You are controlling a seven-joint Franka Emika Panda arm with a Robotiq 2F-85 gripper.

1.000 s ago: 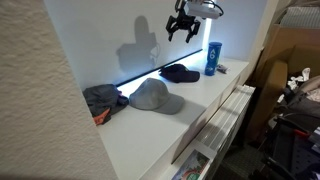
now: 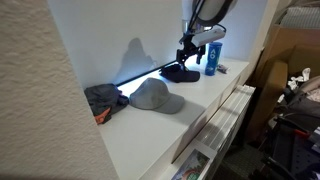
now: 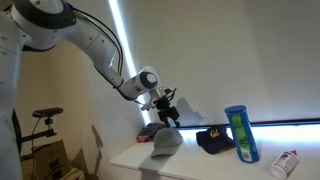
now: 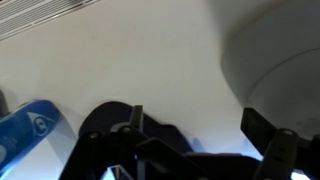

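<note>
My gripper (image 2: 190,58) is open and empty, raised by the grey cap, short of the dark navy cap (image 2: 180,74). A gap seems to remain between them. In the wrist view part of that cap (image 4: 112,117) shows by the left finger (image 4: 115,152), partly hidden behind it. The grey cap (image 2: 156,97) lies nearer the camera on the white shelf top (image 2: 150,132). Exterior view 2 has the navy cap (image 3: 214,139) to the right of the grey cap (image 3: 167,142).
A blue cylindrical container (image 3: 241,133) stands beyond the navy cap, with a white bottle (image 3: 284,163) farther along. Dark crumpled headwear (image 2: 104,101) lies at the other end. The wall (image 2: 110,45) runs close behind; bare shelf surface lies in front of the caps.
The gripper has come down over the last second, from high above the shelf to lower down near the grey cap. The caps and containers have not moved.
</note>
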